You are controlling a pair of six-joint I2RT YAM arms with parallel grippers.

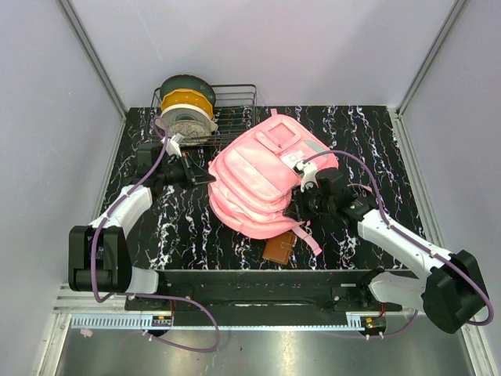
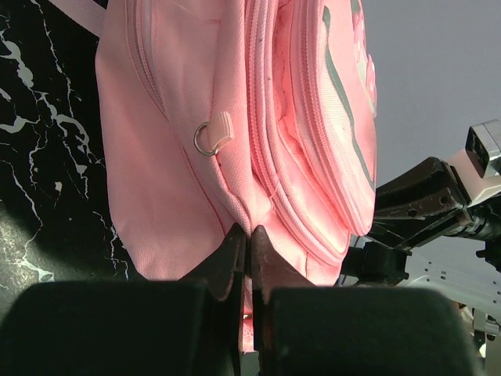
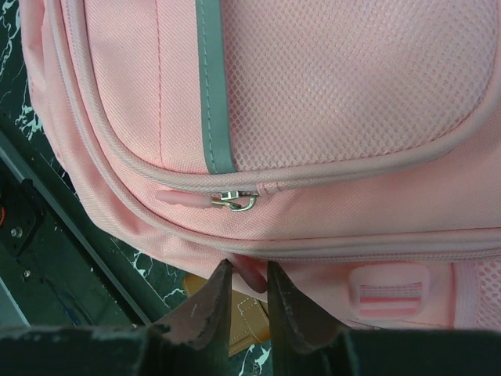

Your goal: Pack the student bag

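The pink backpack (image 1: pixel 254 168) lies front side up at a slant across the table. At its left edge my left gripper (image 1: pixel 211 179) is shut on a thin fold of the fabric; in the left wrist view that fold runs in between the touching fingertips. By the bag's lower right side is my right gripper, its fingers partly open. A pink zipper pull (image 3: pixel 249 274) hangs between those fingers, with a gap still showing around it. Higher up, another zipper pull (image 3: pixel 184 199) lies along the front pocket's zip.
A brown notebook or wallet (image 1: pixel 279 248) lies partly under the bag near the table's front edge. A wire dish rack (image 1: pixel 235 117) with several plates stands at the back left. Bare marble tabletop (image 1: pixel 360 133) shows at the back right.
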